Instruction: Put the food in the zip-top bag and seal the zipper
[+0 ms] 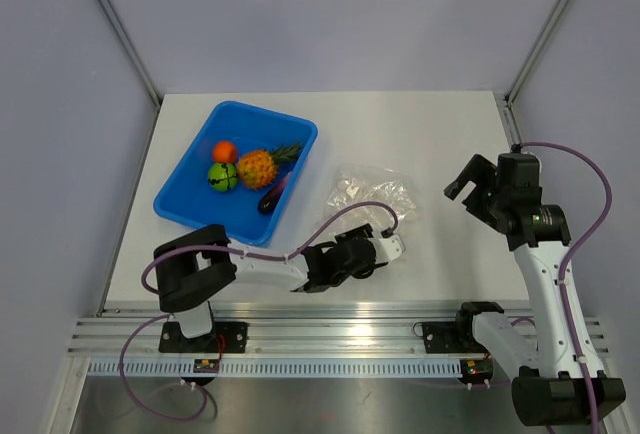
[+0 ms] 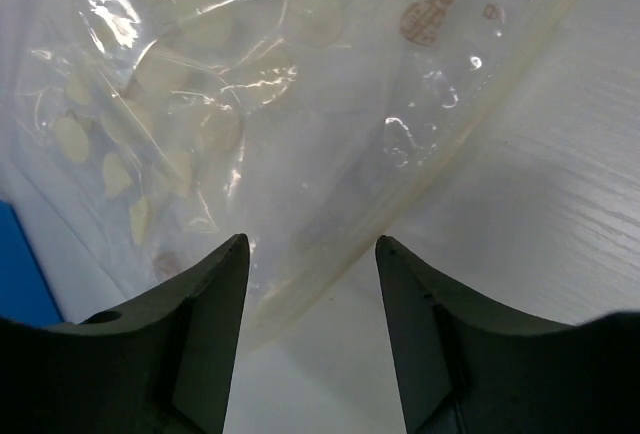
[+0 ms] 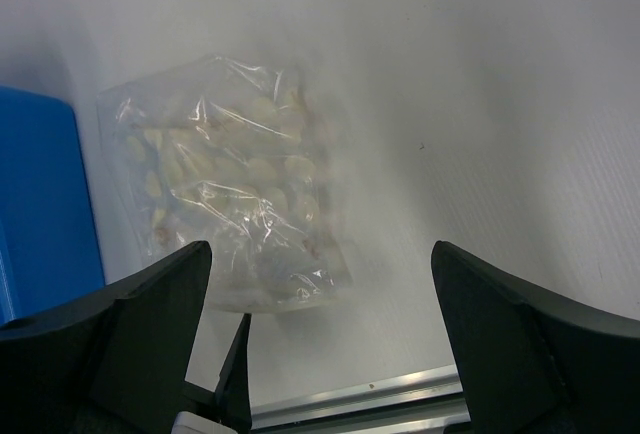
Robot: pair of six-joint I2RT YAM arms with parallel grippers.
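Note:
A clear zip top bag [image 1: 365, 192] lies flat on the table, with several pale round pieces visible through its film. My left gripper is at the bag's near edge, its fingers part open, one fingertip on either side of the yellowish zip strip [image 2: 425, 179]; whether they touch it I cannot tell. Well to the right of the bag, my right gripper [image 1: 458, 192] hangs open with nothing between its fingers. The right wrist view shows the bag [image 3: 225, 179] and a dark left fingertip [image 3: 240, 364] at its near edge.
At the left, a blue bin [image 1: 172, 192] holds an orange [image 1: 225, 151], a green striped ball [image 1: 222, 176], a pineapple [image 1: 258, 168] and an eggplant [image 1: 274, 195]. Behind and right of the bag the white table [image 1: 430, 124] is bare. A metal rail [image 1: 330, 319] runs along the front.

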